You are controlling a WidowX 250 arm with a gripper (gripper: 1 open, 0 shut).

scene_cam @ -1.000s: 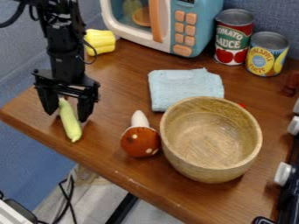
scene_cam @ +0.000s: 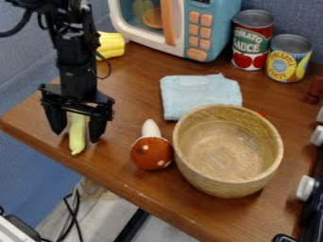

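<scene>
My black gripper (scene_cam: 77, 119) is low over the left end of the wooden table, its two fingers on either side of a pale yellow-green elongated object (scene_cam: 76, 137), like a toy corn or leek, which lies on the tabletop. Whether the fingers are closed on it is hard to tell.
A wooden bowl (scene_cam: 228, 161), a toy mushroom (scene_cam: 153, 153) and a folded blue cloth (scene_cam: 199, 95) are to the right. Behind stand a toy microwave (scene_cam: 167, 24), two cans (scene_cam: 251, 43) and a yellow object (scene_cam: 111, 44). The table's front edge is close below the gripper.
Since a second ago my gripper has moved slightly down around the pale object, covering more of its upper end. Little differs from a second ago.
</scene>
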